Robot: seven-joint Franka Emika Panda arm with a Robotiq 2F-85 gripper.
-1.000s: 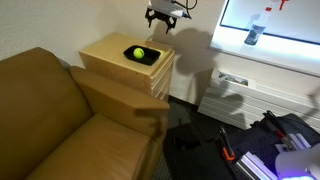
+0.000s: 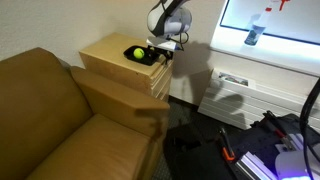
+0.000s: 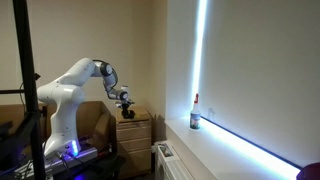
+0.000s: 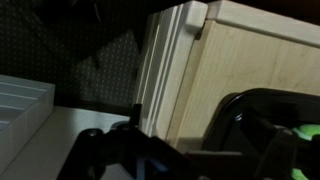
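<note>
My gripper (image 2: pixel 161 50) hangs low over the wooden cabinet (image 2: pixel 104 47), at the right end of a black tray (image 2: pixel 131 52). A yellow-green ball (image 2: pixel 139 53) lies in that tray, left of the gripper. Seen from the wrist, the dark fingers (image 4: pixel 97 150) stand apart, so the gripper is open. Its left finger is beside the cabinet's pale edge. At the lower right of that view, the tray (image 4: pixel 225 115) and part of the ball (image 4: pixel 308 138) are partly hidden by the other finger. Whether the fingers touch the tray cannot be told.
A spray bottle (image 2: pixel 256 29) stands on the white sill right of the cabinet. Below the sill is a white heater (image 2: pixel 245 99). The brown sofa (image 2: pixel 70 120) fills the left foreground. Dark floor (image 2: pixel 190 150) lies between sofa and heater.
My gripper has come down from above the cabinet to the tray's right end, moving slightly left lately. Ball and tray look unmoved.
</note>
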